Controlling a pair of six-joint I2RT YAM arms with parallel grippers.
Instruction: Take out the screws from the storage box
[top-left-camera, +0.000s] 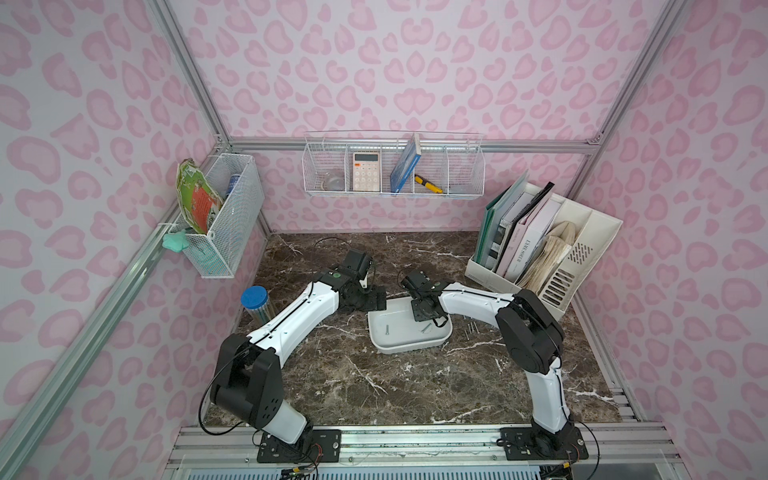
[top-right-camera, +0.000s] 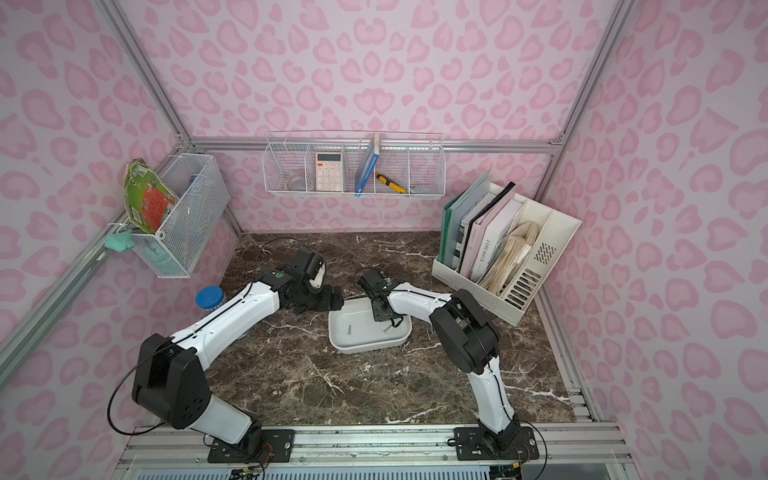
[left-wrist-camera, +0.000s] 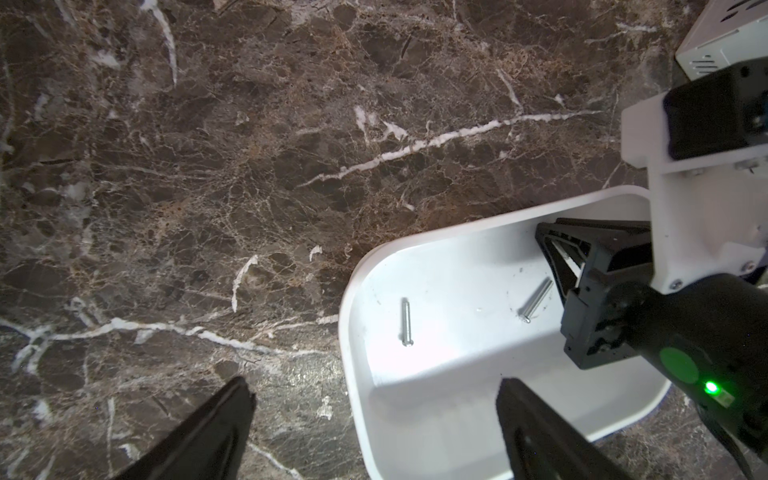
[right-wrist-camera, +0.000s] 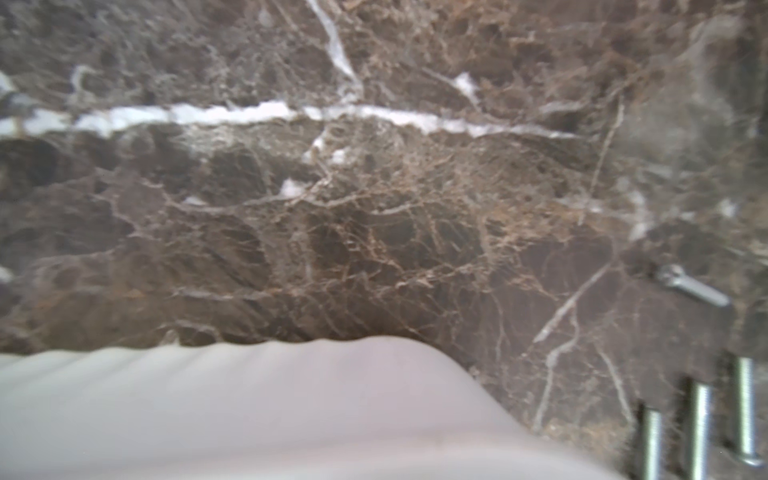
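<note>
The white storage box (top-left-camera: 409, 340) sits mid-counter. Two screws lie inside it, one near its left end (left-wrist-camera: 406, 321), another (left-wrist-camera: 537, 299) beside the right gripper. My right gripper is low over the box's back right part; whether it is open or shut is hard to tell, as its tips are partly hidden. My left gripper (top-left-camera: 372, 297) hangs at the box's back left, open and empty, its fingers wide apart in the left wrist view. Several screws (right-wrist-camera: 744, 408) lie loose on the counter outside the box, in the right wrist view.
A white file organizer (top-left-camera: 584, 240) with folders stands at back right. A blue-lidded jar (top-left-camera: 254, 300) is at left. Wire baskets (top-left-camera: 320, 180) hang on the back and left walls. The front counter is clear.
</note>
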